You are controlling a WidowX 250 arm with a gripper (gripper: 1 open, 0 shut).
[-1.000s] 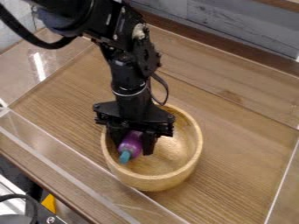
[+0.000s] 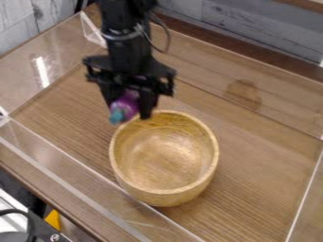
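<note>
My dark gripper (image 2: 130, 95) hangs in the upper middle of the camera view, blurred, shut on a purple object (image 2: 124, 107). Both are above and just behind a round tan bowl (image 2: 164, 180), which looks empty. The object's exact shape is unclear in the blur.
The wooden table has free room right (image 2: 252, 113) and left of the bowl. A light wall runs along the back, and a clear edge strip crosses the lower left, with dark cables in the bottom left corner.
My gripper has lifted the purple object out of the bowl and moved it up and back, toward the left.
</note>
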